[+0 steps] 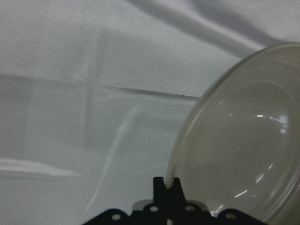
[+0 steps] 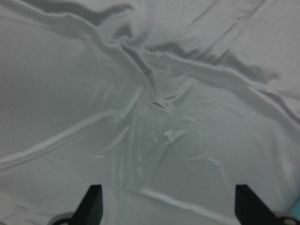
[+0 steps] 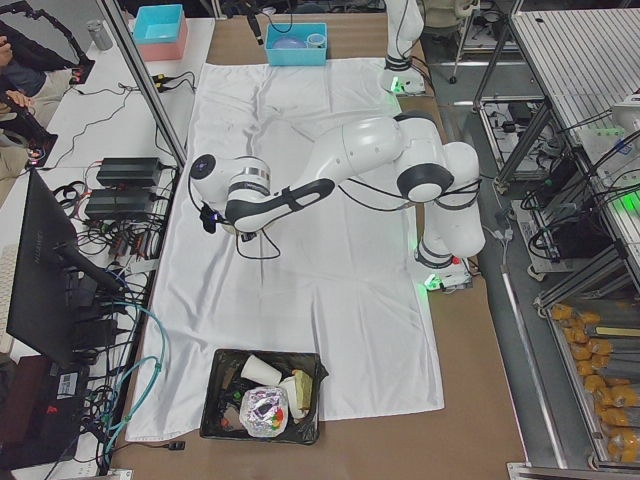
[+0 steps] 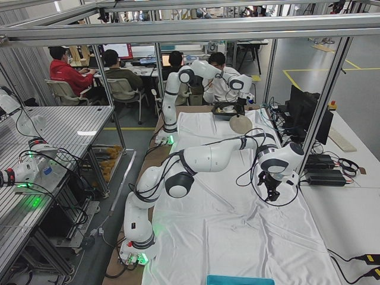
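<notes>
In the left wrist view a beige plate (image 1: pixel 234 140) fills the right side, with my left gripper shut on its rim. The camera right view shows this plate (image 4: pixel 240 124) below the far arm's gripper; in the camera left view that arm largely hides it. My right gripper is open over bare white cloth, nothing between its fingers. It also shows as the near arm's gripper (image 4: pixel 270 187) in the camera right view.
A black bin (image 3: pixel 230 360) with a white cup, foil-wrapped item and other things sits at one end of the cloth (image 3: pixel 340 320). A blue bin (image 3: pixel 295 55) is at the other. A monitor and cables line the side.
</notes>
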